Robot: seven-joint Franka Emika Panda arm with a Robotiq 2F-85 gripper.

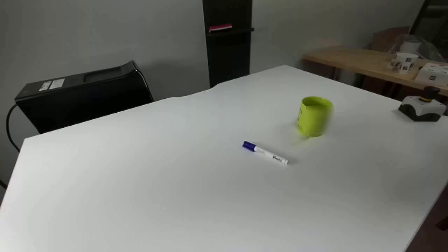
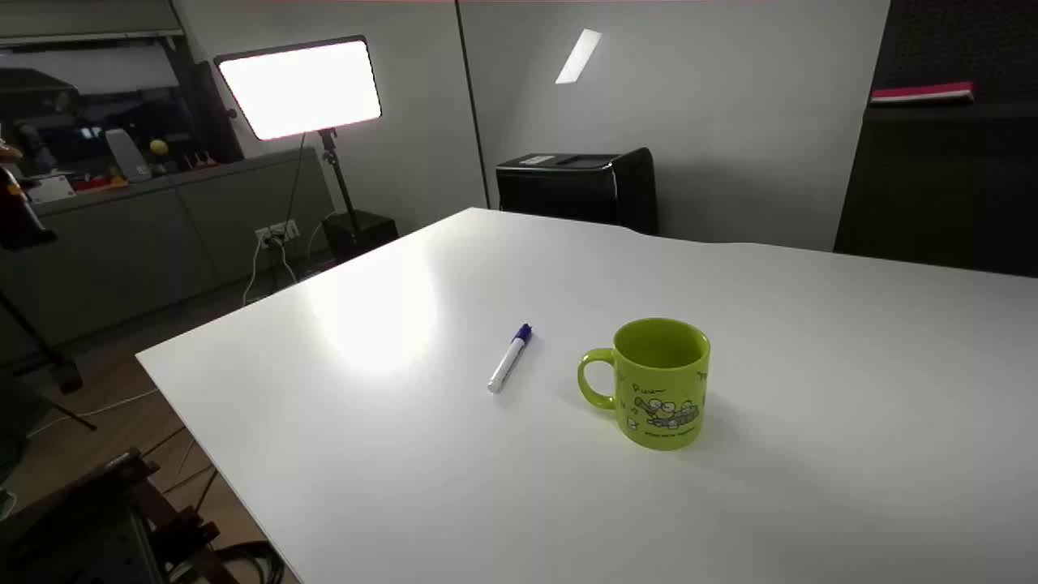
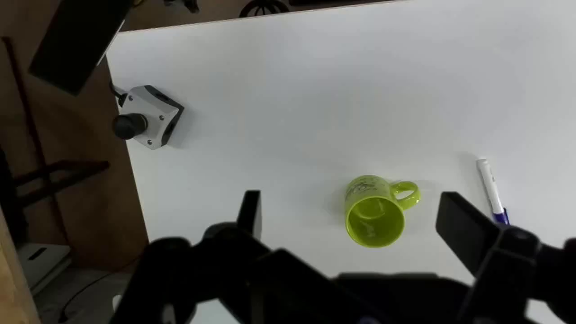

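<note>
A lime-green mug (image 2: 662, 399) stands upright on the white table, its cartoon print and side handle showing in exterior view 2. Its inside looks empty in the wrist view, where the mug (image 3: 375, 213) appears between and beyond the fingers. A white marker (image 1: 268, 154) with a blue cap lies flat on the table beside the mug, not touching it. My gripper is open above the table, with its two black fingers wide apart and nothing held. Neither exterior view includes the gripper. In the wrist view the marker (image 3: 490, 189) lies to the right, partly behind a finger.
A grey-and-black box with a black knob (image 1: 422, 105) sits at the table's edge. Behind the table stands a black appliance (image 1: 86, 94), and a lit panel (image 2: 299, 88) is off to one side. Most of the tabletop (image 1: 126, 176) is bare.
</note>
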